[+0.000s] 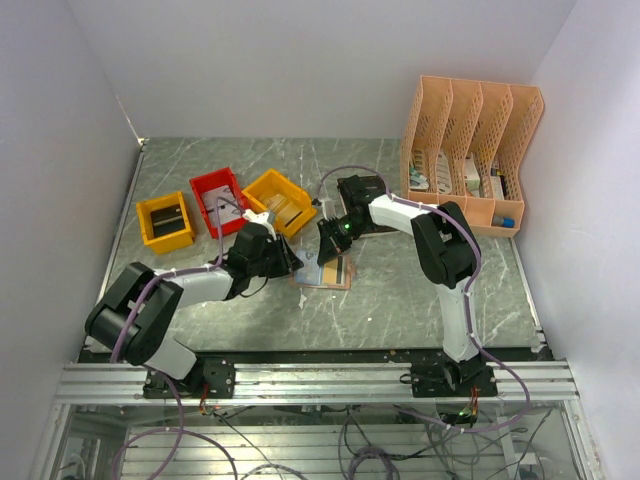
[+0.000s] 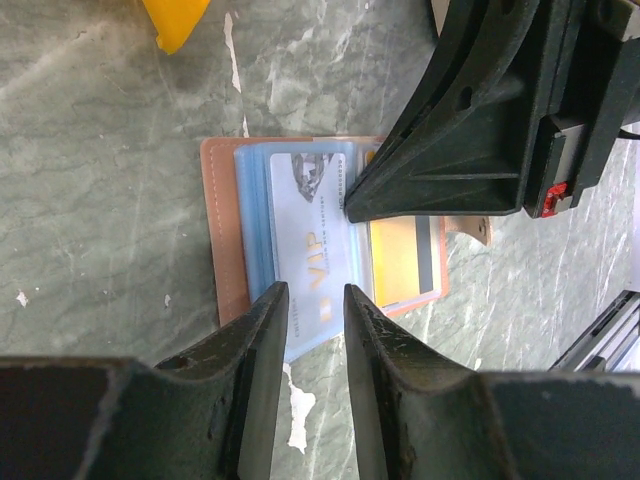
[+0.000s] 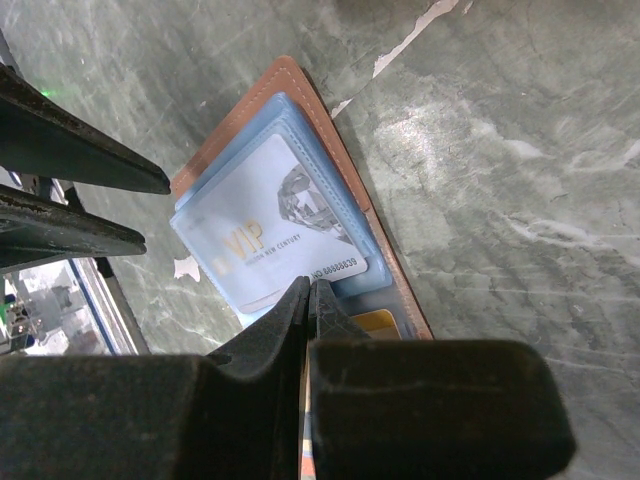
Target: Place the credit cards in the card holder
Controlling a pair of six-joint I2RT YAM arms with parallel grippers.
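Observation:
The card holder (image 1: 310, 276) lies open on the table, a tan-edged case with blue sleeves. A white VIP card sits in its left sleeve, seen also as a card (image 3: 270, 220) in the right wrist view; yellow and dark cards show beside it. My left gripper hovers at the holder's left side, fingers part open, nothing visible between them. My right gripper is shut at the holder's middle, with nothing showing between its fingertips.
Yellow boxes (image 1: 165, 239) and a red box (image 1: 205, 183) stand behind and left, some holding cards. A peach organizer (image 1: 505, 225) stands at the back right. The front table is fairly clear.

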